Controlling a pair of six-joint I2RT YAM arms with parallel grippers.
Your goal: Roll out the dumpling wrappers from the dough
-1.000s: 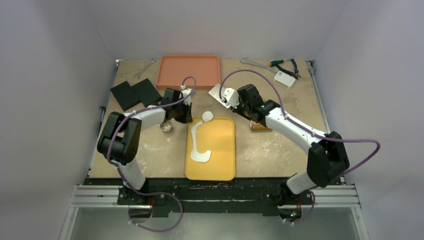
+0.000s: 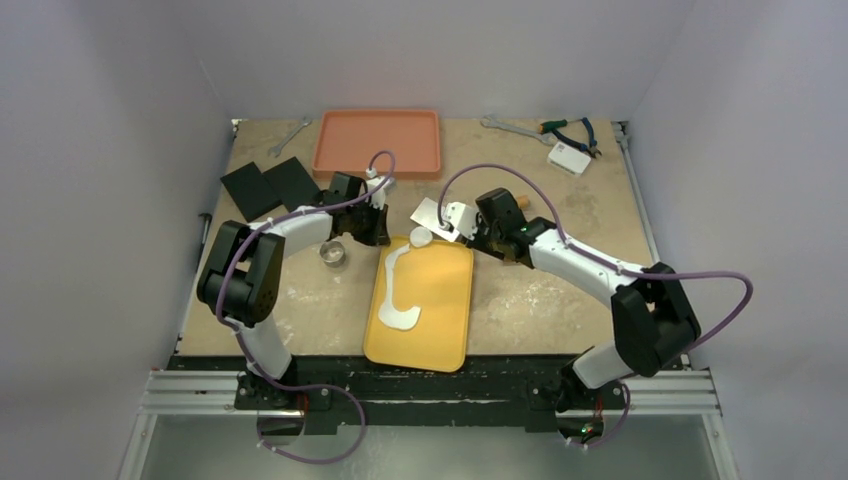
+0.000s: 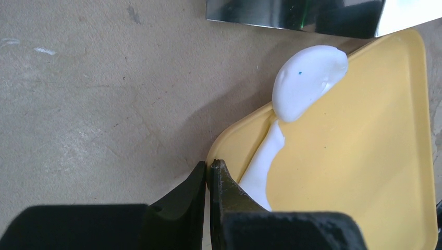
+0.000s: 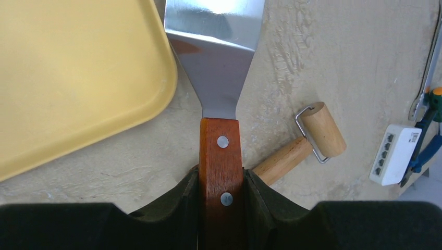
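A yellow tray [image 2: 440, 300] lies front centre, slightly askew. On it a long white dough strip [image 2: 389, 285] curls into a hook at the near end. A round white dough piece [image 3: 307, 78] rests at the tray's far rim by the strip's tip. My left gripper is shut on the tray's far left corner rim. My right gripper is shut on the wooden handle of a scraper [image 4: 221, 136]. In the left wrist view the scraper blade [image 3: 292, 14] reaches in just beyond the dough piece, apart from it.
A wooden roller [image 4: 324, 129] lies under the right gripper, partly hidden. A metal cup [image 2: 333, 253] stands left of the tray. Behind are an orange tray [image 2: 378, 140], black plates [image 2: 250, 190], wrenches, pliers and a white box [image 2: 569, 159]. Right of the yellow tray is free.
The right arm has brought the scraper nearer, toward the tray's far edge and the dough piece. The yellow tray has turned slightly, its near end shifting left. The left gripper has moved slightly right, still gripping the rim.
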